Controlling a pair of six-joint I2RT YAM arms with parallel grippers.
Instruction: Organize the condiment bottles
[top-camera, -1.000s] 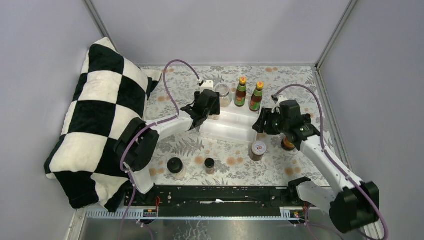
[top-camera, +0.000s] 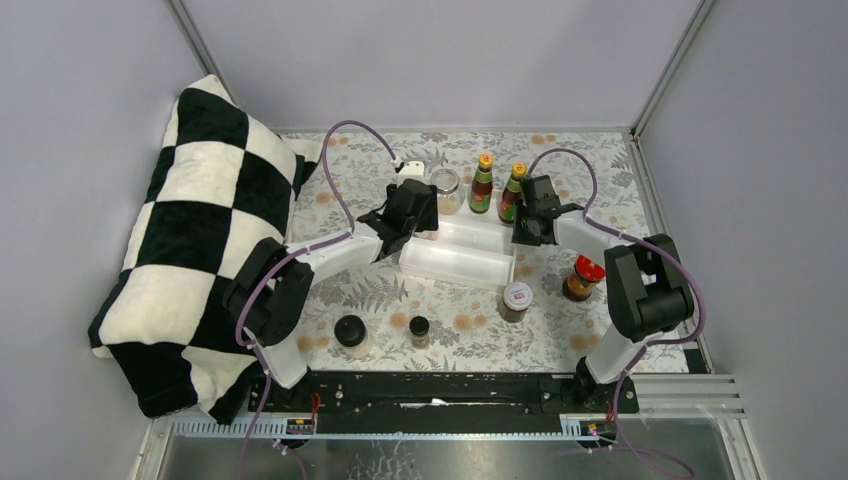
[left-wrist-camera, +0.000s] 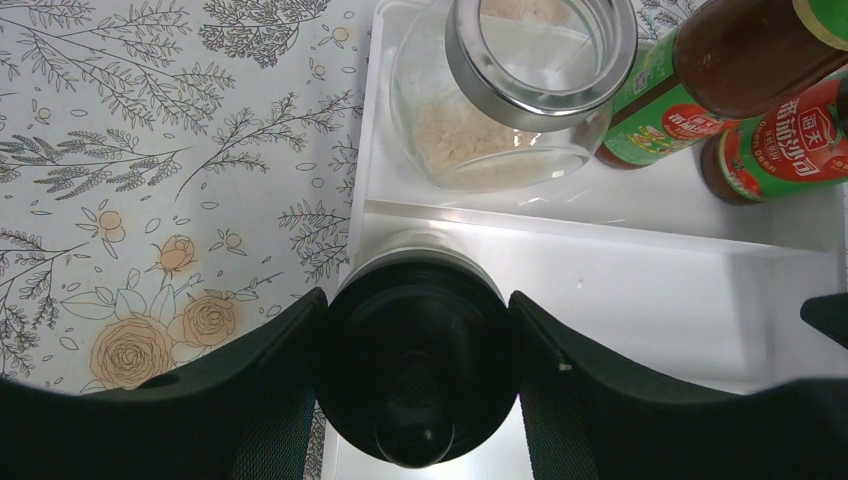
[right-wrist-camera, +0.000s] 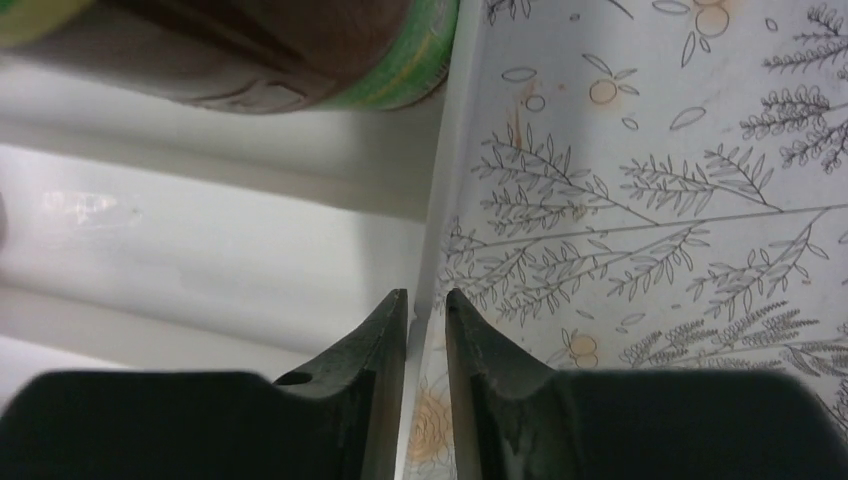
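Observation:
The white tiered rack (top-camera: 455, 265) stands mid-table. In the left wrist view, my left gripper is shut on a black-capped jar (left-wrist-camera: 425, 350) at the left end of the middle tier; the cap hides most of the jar, and whether its base touches the tier I cannot tell. Behind it, a glass jar with a metal-rimmed lid (left-wrist-camera: 500, 140) and two sauce bottles (left-wrist-camera: 700, 110) occupy the back tier. My right gripper straddles the rack's right side wall (right-wrist-camera: 440, 210), fingertips a narrow gap apart, with the wall's edge between them.
Along the front of the table stand a black-lidded jar (top-camera: 351, 333) and a smaller black-capped bottle (top-camera: 420, 330). A white-lidded jar (top-camera: 516, 300) sits close by the rack's front right corner, a red-lidded jar (top-camera: 582, 278) farther right. A checkered cushion (top-camera: 200, 240) fills the left side.
The right arm has drawn inward and its gripper has come down onto the rack's right end. The left arm has hardly moved, still holding its jar.

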